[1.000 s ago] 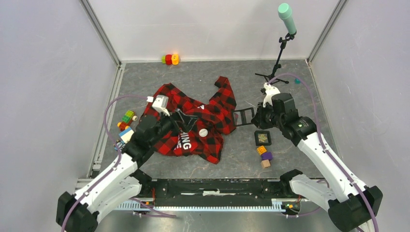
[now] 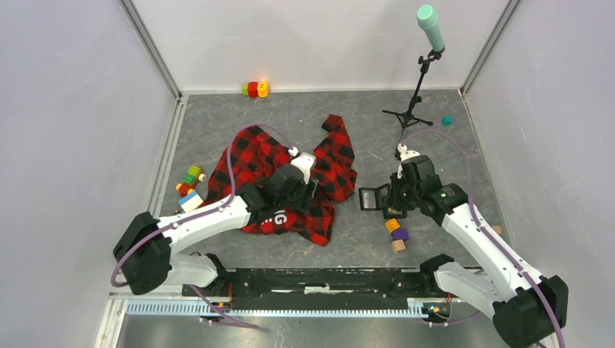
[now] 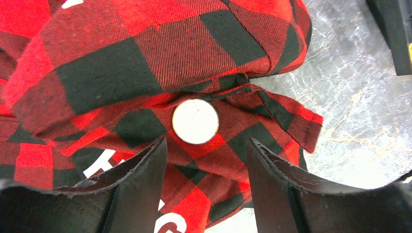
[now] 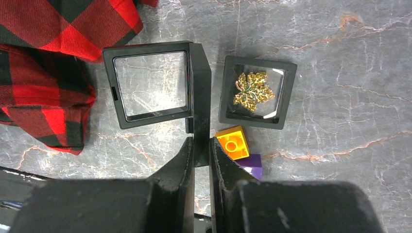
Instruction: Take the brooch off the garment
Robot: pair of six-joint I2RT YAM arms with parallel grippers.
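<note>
The red-and-black checked garment [image 2: 250,156] lies spread on the grey floor. On its folds rests a round white disc [image 3: 195,121], perhaps a pin badge; its fastening is hidden. My left gripper is over the garment, its fingers apart on either side of the disc's near edge, holding nothing. A gold leaf-shaped brooch [image 4: 253,91] sits inside a square black case [image 4: 251,122]. Left of that case, my right gripper is shut on the edge of a hinged black frame [image 4: 152,117] with clear panes.
Yellow [image 4: 232,143] and purple [image 4: 252,165] blocks lie near the case, with a wooden block [image 2: 398,246] closer to me. Toy blocks [image 2: 190,181] sit left of the garment. A tripod [image 2: 412,109] stands at the back right.
My left gripper has moved right across the garment and now covers the white disc in the top view. The right gripper has shifted slightly with the frame, which now partly hides the brooch case.
</note>
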